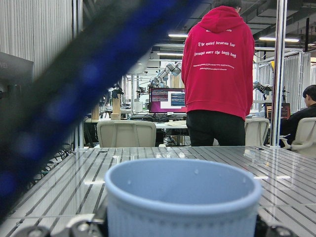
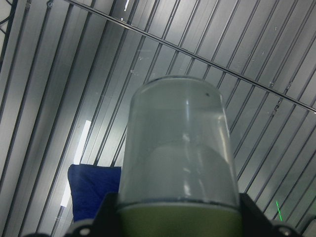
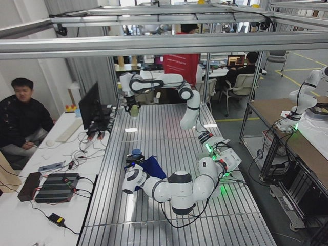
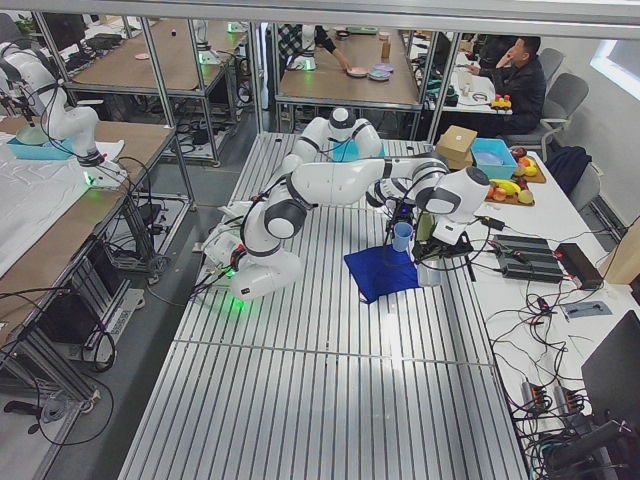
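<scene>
A light blue cup (image 1: pixel 182 197) fills the bottom of the left wrist view, held upright in my left gripper (image 3: pixel 134 160). It appears over a blue cloth (image 4: pixel 378 278) on the slatted metal table (image 4: pixel 300 410). My right gripper (image 3: pixel 132 106) is shut on a container with a green upper part and a clear lower part (image 2: pixel 178 153), high over the table's far left end in the camera left view. Fingertips of both grippers are largely hidden by what they hold.
A side desk along the table carries a monitor (image 3: pixel 91 110), black boxes (image 3: pixel 56 187) and loose cables. The middle of the slatted table is mostly clear. Metal frame posts and beams surround it.
</scene>
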